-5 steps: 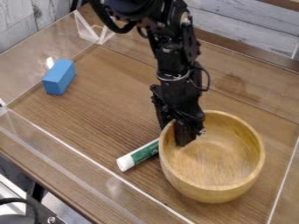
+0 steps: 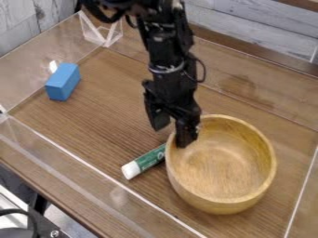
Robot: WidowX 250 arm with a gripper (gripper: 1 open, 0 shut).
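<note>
My gripper hangs over the left rim of a yellow oval bowl, open, its dark fingers reaching down at the bowl's upper left. A green tube with a white end lies on the table just left of the bowl. Whether the fingers touch the rim is hard to tell.
A blue block lies at the upper left of the wooden table. A white object is at the back left, near the wall. The middle and back right of the table are clear.
The gripper has moved slightly up and to the left from over the bowl toward its rim. The bowl appears shifted slightly.
</note>
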